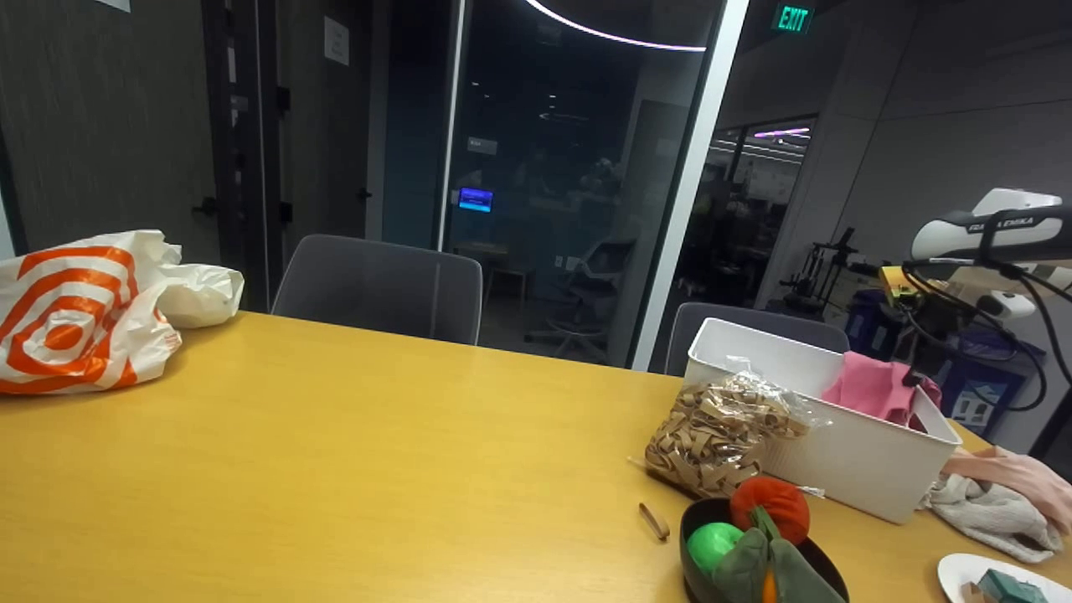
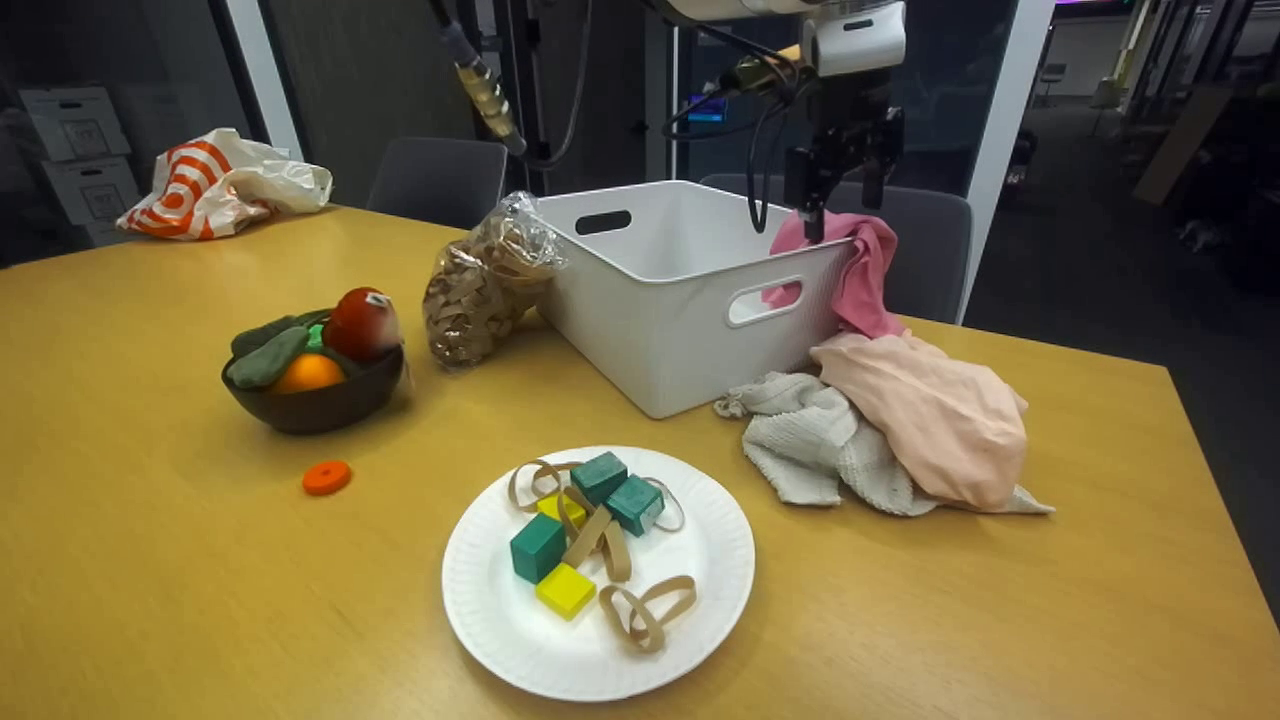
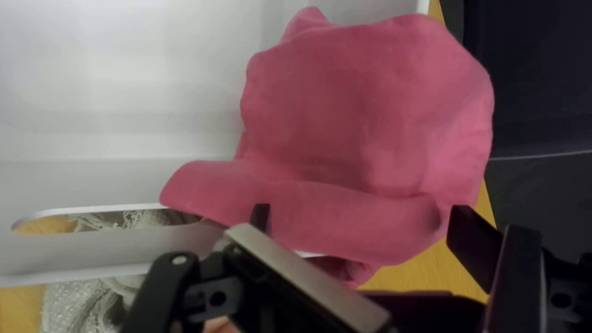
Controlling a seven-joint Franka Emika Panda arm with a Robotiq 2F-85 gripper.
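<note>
A pink cloth [image 3: 355, 122] drapes over the corner of the white bin [image 2: 672, 330], partly inside and partly hanging down the outside. My gripper is open over the rim, its two fingers wide apart with the cloth's fold showing between and below them. In the second exterior view the gripper [image 2: 846, 198] hangs at the cloth [image 2: 870, 258], one fingertip close to the rim; whether it touches the fabric I cannot tell. From the first exterior view, the cloth [image 1: 872, 387] lies at the bin's right end, beneath the arm.
A peach cloth [image 2: 930, 414] and a grey cloth [image 2: 810, 438] lie beside the bin. Nearby are a plate [image 2: 708, 624] of blocks and bands, a dark bowl [image 2: 318, 408] of toy produce, and a bag of brown strips [image 2: 474, 300]. The left table area holds a white and orange plastic bag.
</note>
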